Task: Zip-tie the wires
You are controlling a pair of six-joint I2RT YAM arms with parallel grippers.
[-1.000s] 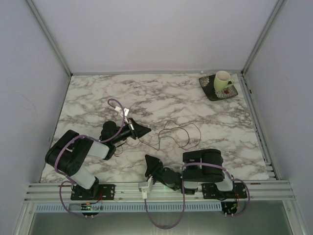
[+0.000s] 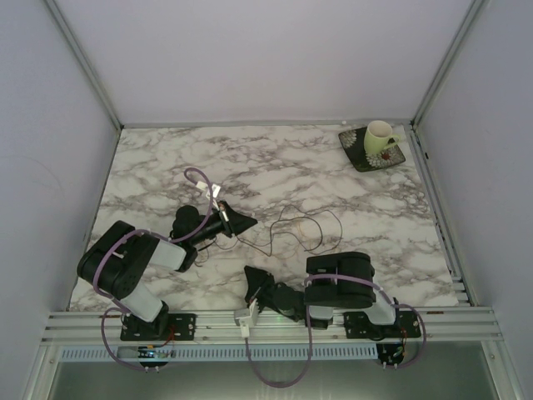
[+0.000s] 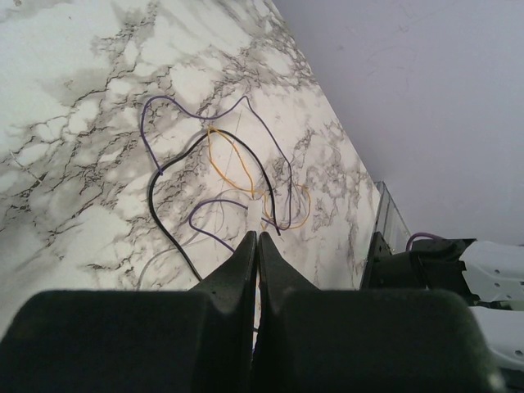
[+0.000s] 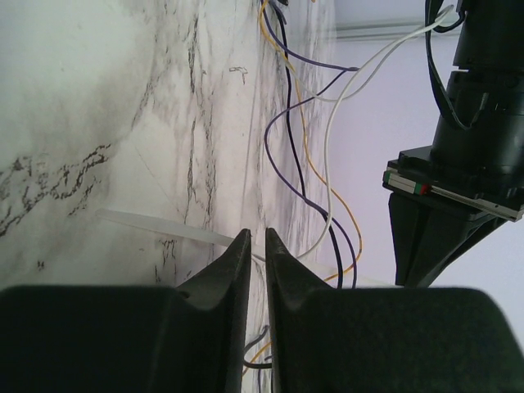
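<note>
The wires, black [image 3: 153, 201], purple [image 3: 278, 151] and orange [image 3: 219, 168], lie loosely looped on the marble table. My left gripper is shut over them. A short white strip shows just past its tips; whether it is gripped cannot be told. From the right wrist, a pale zip tie [image 4: 164, 224] runs across the tips of my right gripper, whose fingers stand slightly apart. Its thin tail [image 4: 330, 155] runs fairly straight across the bare marble, away from the wires. In the top view, the right gripper [image 2: 249, 279] is low at the front, nearer the front edge than the left one.
A green mug [image 2: 378, 137] stands on a dark patterned tray [image 2: 356, 158] at the back right. Walls [image 2: 266, 67] close off the back and sides. Much of the table's back and right is bare.
The right arm has shifted slightly left in the top view. The left arm and the wires look unmoved.
</note>
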